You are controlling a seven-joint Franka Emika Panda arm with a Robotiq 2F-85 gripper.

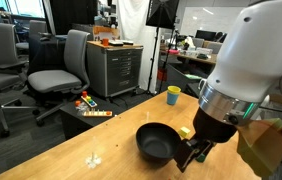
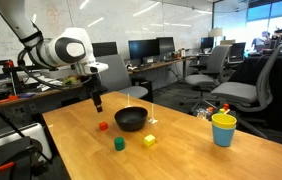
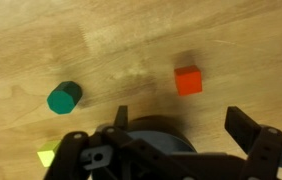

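My gripper is open, with nothing between its fingers, and hangs above the wooden table. In the wrist view a small red cube [image 3: 188, 80] lies ahead of the gap, nearer the right finger. A green cylinder [image 3: 65, 97] stands to the left, and part of a yellow block [image 3: 48, 152] shows at lower left. The dark bowl [image 3: 161, 127] is partly covered by the gripper. Exterior view 2 has the red cube [image 2: 103, 126] left of the black bowl [image 2: 132, 119], close below my gripper [image 2: 97, 103]. In exterior view 1 the arm hides the red cube.
A cup [image 2: 224, 130], yellow above and blue below, stands farther along the table. Toy-like coloured pieces [image 1: 85, 103] lie on a dark box [image 1: 79, 120] beside the table. Chairs stand beyond the edge. The table's near part is mostly clear.
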